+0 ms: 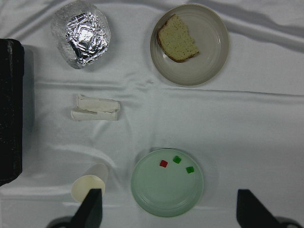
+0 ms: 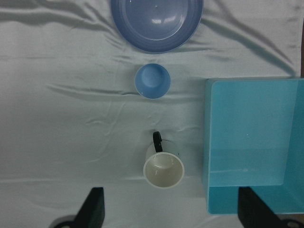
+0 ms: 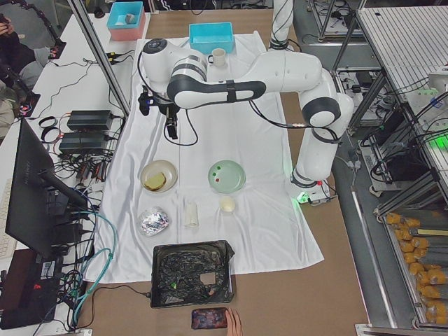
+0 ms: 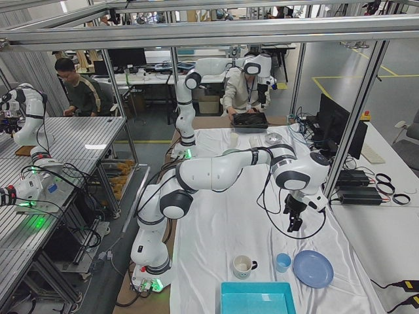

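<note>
In the left wrist view my left gripper stands open high above the cloth, over a green plate [image 1: 166, 187] with small red and green pieces, a bread slice [image 1: 176, 39] on a beige plate [image 1: 213, 57], a foil-lined bowl [image 1: 81, 35], a white cup [image 1: 89, 183] and pale wrapped sticks [image 1: 95, 108]. In the right wrist view my right gripper is open over a white mug [image 2: 163, 170], a blue cup [image 2: 152, 80], a blue plate [image 2: 156, 23] and a turquoise bin [image 2: 247, 137]. Neither gripper holds anything.
A black lined tray [image 3: 190, 276] and a phone [image 3: 208, 318] lie at one end, with a person's hand beside them. Monitors and cables line one side. The cloth's middle is clear.
</note>
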